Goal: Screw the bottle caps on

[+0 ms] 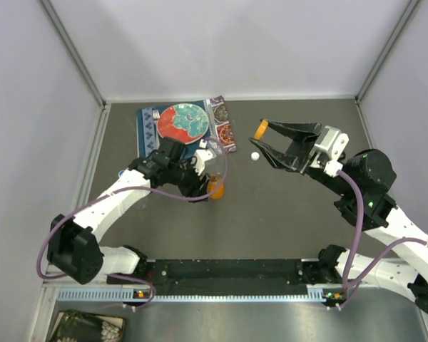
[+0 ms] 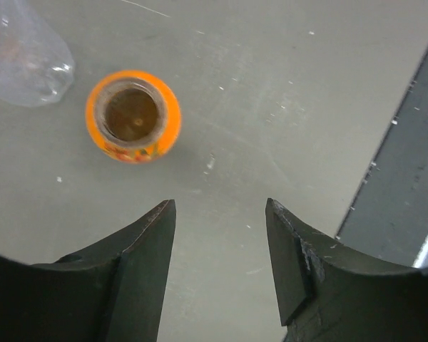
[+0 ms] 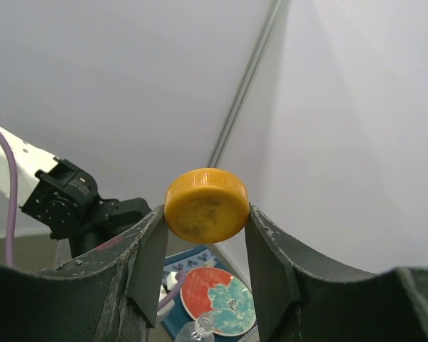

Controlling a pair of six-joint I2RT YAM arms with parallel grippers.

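My right gripper (image 1: 262, 141) is raised at the right with an orange cap (image 3: 206, 206) held at its fingertips. My left gripper (image 1: 198, 187) is low over the table beside an orange open-topped bottle (image 2: 104, 122); in the left wrist view its fingers stand open with only bare table between them. A clear plastic bottle (image 2: 25, 53) is next to the orange one, partly cut off in that view and largely hidden by the left arm in the top view.
A round plate (image 1: 172, 117) lies on a blue mat at the back. A small white disc (image 1: 255, 156) lies mid-table. The right half of the table is mostly clear.
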